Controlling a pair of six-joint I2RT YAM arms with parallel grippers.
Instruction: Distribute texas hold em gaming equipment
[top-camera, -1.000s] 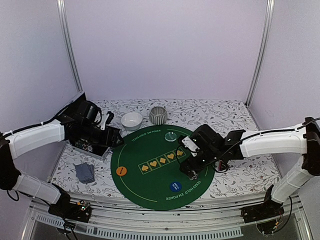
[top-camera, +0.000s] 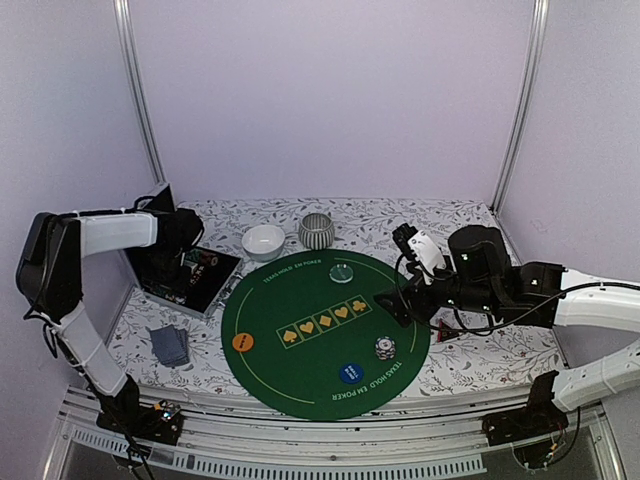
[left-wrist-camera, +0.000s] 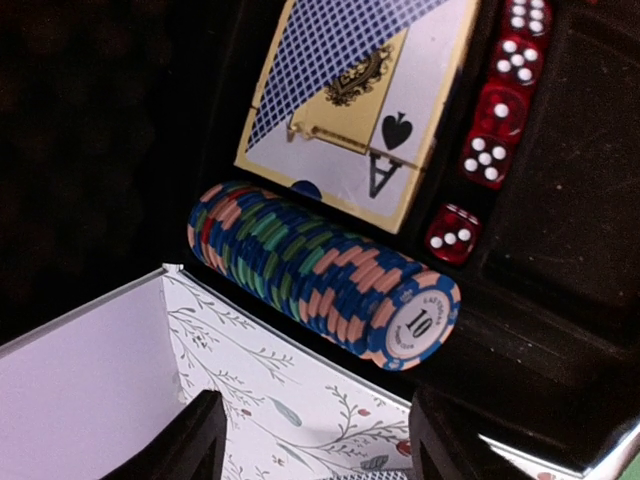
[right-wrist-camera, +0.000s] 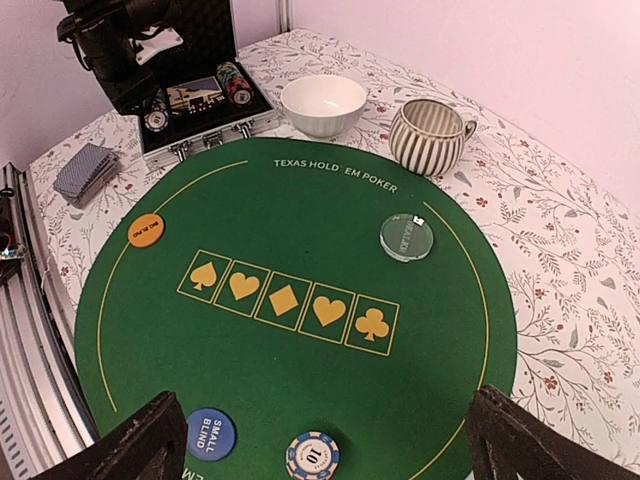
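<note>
The open chip case (top-camera: 215, 290) stands at the left, and my left gripper hangs over it. Its fingers are apart with nothing between them. A row of blue-and-pink chips (left-wrist-camera: 300, 270) lies in the case ahead of those fingers, beside a card deck (left-wrist-camera: 400, 130) and several red dice (left-wrist-camera: 453, 234). My right gripper stands open and empty above the round green mat (right-wrist-camera: 250, 360). On the mat are chips (top-camera: 385, 347), the blue small blind disc (top-camera: 351, 373), the orange big blind disc (top-camera: 243, 342) and a clear dealer disc (top-camera: 341, 273).
A white bowl (top-camera: 263, 242) and a striped cup (top-camera: 316, 231) stand behind the mat. Blue-backed cards (top-camera: 169, 345) lie in front of the case. The mat's centre is clear.
My left gripper has moved back left and down over the case. The right arm has drawn up and right from the chips on the mat, which now show uncovered.
</note>
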